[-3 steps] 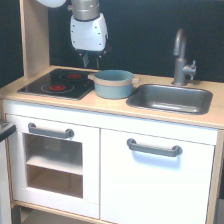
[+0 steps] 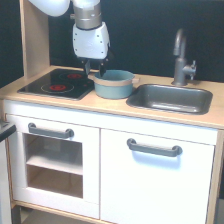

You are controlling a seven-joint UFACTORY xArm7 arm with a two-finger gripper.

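Observation:
A grey-blue pot [image 2: 115,86] with brownish handles stands on the wooden counter, between the stovetop [image 2: 58,83] and the sink [image 2: 170,97]. The black fingers of my gripper [image 2: 97,70] point down at the pot's left side, close to its left handle. Whether they touch the pot or have closed around that handle is too small and dark to make out. The white arm [image 2: 91,42] comes down from the top of the view.
A grey faucet [image 2: 181,62] rises behind the sink. Below the counter are a glass-fronted oven door [image 2: 54,165] and a white cabinet door [image 2: 154,180], each with a dark handle. A wooden side post [image 2: 35,40] borders the stove on the left.
My gripper has come down several centimetres, from above the counter to the pot's left side. The pot shows no clear shift.

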